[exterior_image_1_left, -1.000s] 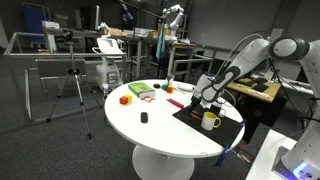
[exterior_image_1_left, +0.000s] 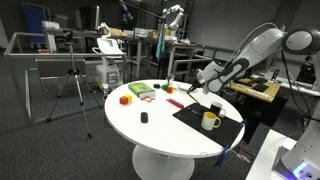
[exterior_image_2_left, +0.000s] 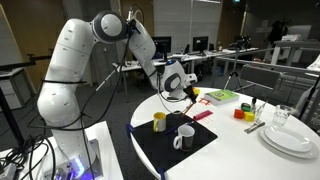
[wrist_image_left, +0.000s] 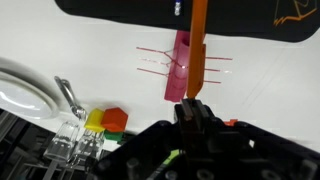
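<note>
A long orange stick-like object (wrist_image_left: 198, 40) runs down from the top of the wrist view to my gripper, which is shut on its end. In the first exterior view my gripper (exterior_image_1_left: 194, 90) hangs above the far edge of the black mat (exterior_image_1_left: 190, 117). The second exterior view has the gripper (exterior_image_2_left: 191, 97) over the mat's far side too, with the held object hard to make out there. A pinkish-red object (wrist_image_left: 178, 65) lies on the white table below, beyond the mat's edge.
On the mat stand a yellow mug (exterior_image_2_left: 159, 122) and a white mug (exterior_image_2_left: 184, 137). White plates (exterior_image_2_left: 287, 144) lie on the right in the second exterior view, with glasses (exterior_image_2_left: 281, 115) behind. Coloured blocks (exterior_image_2_left: 244, 114) and a green box (exterior_image_2_left: 222, 96) are farther back.
My arm has risen and moved back from over the mat. The orange object, low on the mat before, has come up with the gripper. Mugs and blocks look unmoved.
</note>
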